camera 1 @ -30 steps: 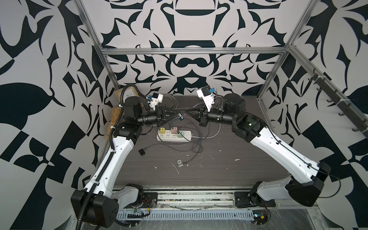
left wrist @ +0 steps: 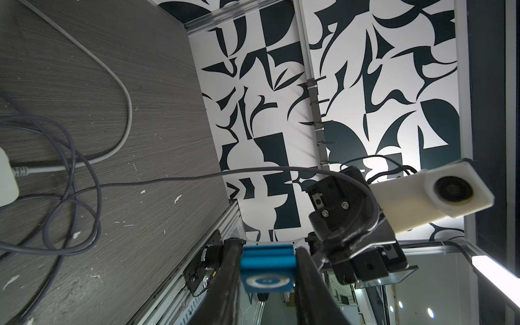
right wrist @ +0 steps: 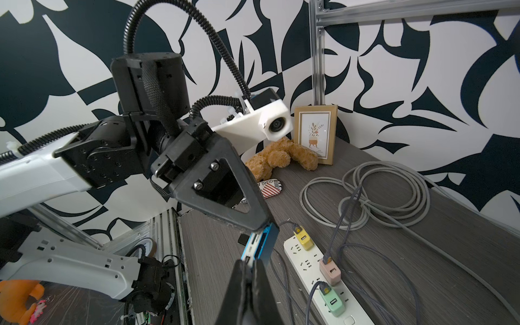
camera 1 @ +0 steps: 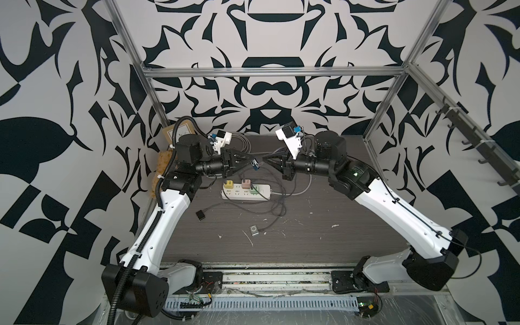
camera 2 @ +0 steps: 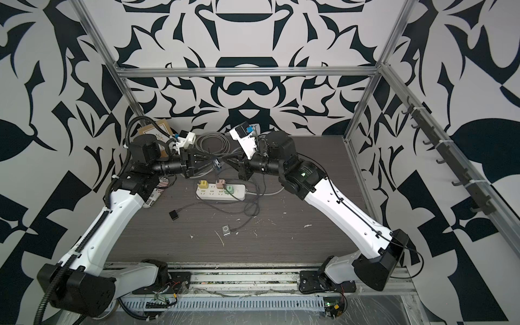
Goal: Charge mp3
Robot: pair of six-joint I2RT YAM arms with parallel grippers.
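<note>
A small blue mp3 player is held in the air by my left gripper, which is shut on it. Its pale port side faces my right fingers in the right wrist view. My right gripper is shut just in front of the player. A grey cable rises from the table and bends down over the right gripper to its fingertips, so the gripper seems shut on this cable's end. The plug itself is too hidden to make out, and whether it touches the player I cannot tell.
Below the grippers lies a white power strip with yellow, pink and green adapters. Loose cables tangle beside it. A coiled grey cord, plush toy and picture frame sit behind. The table's right side is clear.
The left arm has barely moved; the player stays in its grip.
</note>
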